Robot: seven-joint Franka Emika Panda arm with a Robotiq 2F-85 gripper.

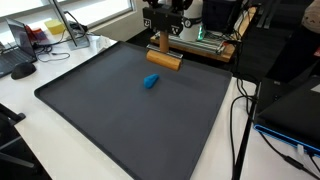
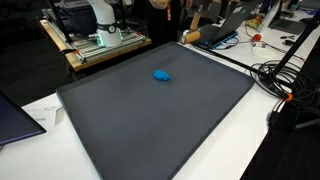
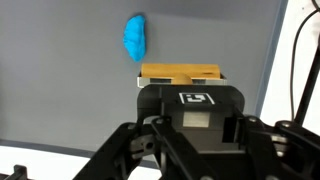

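A wooden-orange block [image 1: 164, 60] is in my gripper [image 1: 164, 49], which comes down from the top of exterior view 1 and is shut on it. In the wrist view the block [image 3: 205, 71] lies crosswise just beyond the dark gripper body, which hides part of it. Exterior view 2 shows an orange end of the block [image 2: 190, 37] at the mat's far edge. A small crumpled blue item [image 1: 151, 81] lies on the dark mat, apart from the block; the wrist view has this blue item [image 3: 135, 38] up and left of it. Whether the block touches the mat, I cannot tell.
The large dark grey mat [image 1: 130, 115] is otherwise bare, with wide free room towards the front. A laptop [image 1: 20, 38] stands at the far left. Black cables [image 2: 285, 80] run along the table edge.
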